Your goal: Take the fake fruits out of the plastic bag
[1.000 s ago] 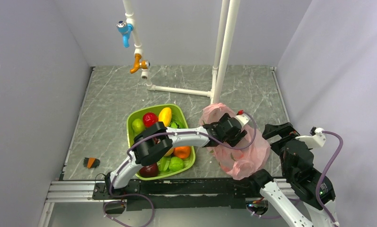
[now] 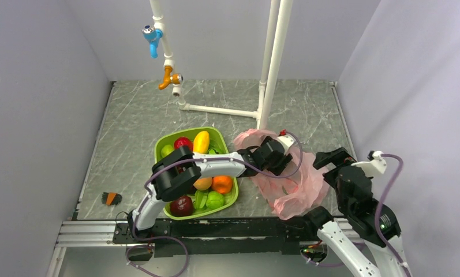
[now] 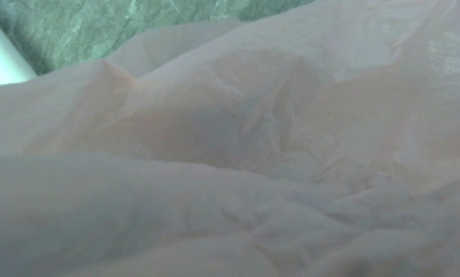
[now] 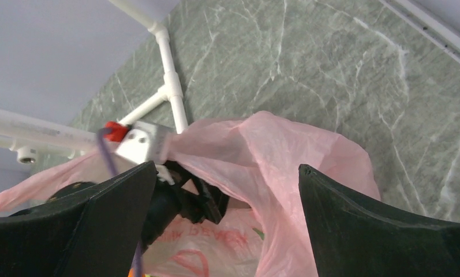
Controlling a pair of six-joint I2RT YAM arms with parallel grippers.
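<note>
The crumpled pink plastic bag [image 2: 294, 196] lies right of the green basket, with my left gripper [image 2: 282, 158] down inside it. Pink plastic fills the left wrist view [image 3: 227, 208], so that gripper's fingers are hidden there and their opening is unclear. Small red and green patches inside the bag show in the right wrist view, too hidden to identify. My right gripper is open beside the bag's right side, nothing between its fingers.
The green basket [image 2: 158, 150] holds several fake fruits. White pipes [image 2: 221, 109] with blue and orange taps stand behind. An orange-black brush [image 2: 111, 198] lies at the left. The left part of the counter is clear except for the brush.
My left gripper has shifted slightly left within the bag, and the bag's left side has spread leftward. The right arm has moved a little toward the left.
</note>
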